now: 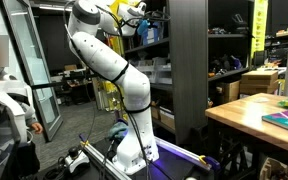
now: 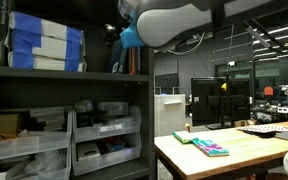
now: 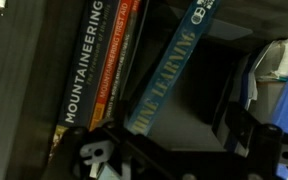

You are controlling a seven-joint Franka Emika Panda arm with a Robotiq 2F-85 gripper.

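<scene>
In the wrist view, my gripper is open, its dark fingers (image 3: 242, 124) set wide apart with nothing gripped. A teal book (image 3: 171, 68) with "Learning" on its spine leans at a slant ahead of the gap, its lower end partly hidden near the left finger. Left of it stand a dark book marked "Mountaineering" (image 3: 88, 65) and a book with an orange-red spine (image 3: 114, 68). From outside, the gripper (image 2: 114, 36) is up at the high shelf, small and dark against it.
Right of the teal book is a dark gap, then a blue and white item (image 3: 272, 68). Blue and white boxes (image 2: 46, 48) share the high shelf. Clear bins (image 2: 106, 150) sit lower down. A wooden table (image 1: 249, 115) stands apart from the shelves.
</scene>
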